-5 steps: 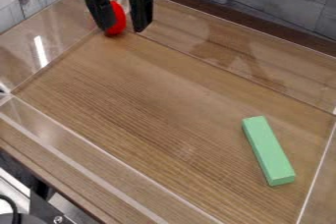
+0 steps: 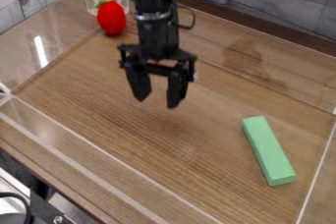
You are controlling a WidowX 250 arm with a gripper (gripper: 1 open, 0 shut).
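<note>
My gripper (image 2: 159,95) hangs over the middle of the wooden table (image 2: 144,159), dark and blurred, its lower end low in front of me; its fingers are open, and I see nothing held. A red object (image 2: 110,18) stands at the back left, well behind the gripper. A long green block (image 2: 268,150) lies at the right front, apart from the gripper.
Something white and green (image 2: 106,0) sits just behind the red object at the back edge. Dark cables show at the bottom left corner. The table's middle and front are largely clear.
My gripper has come forward from the back of the table near the red object to the middle, uncovering that object. The green block lies where it was.
</note>
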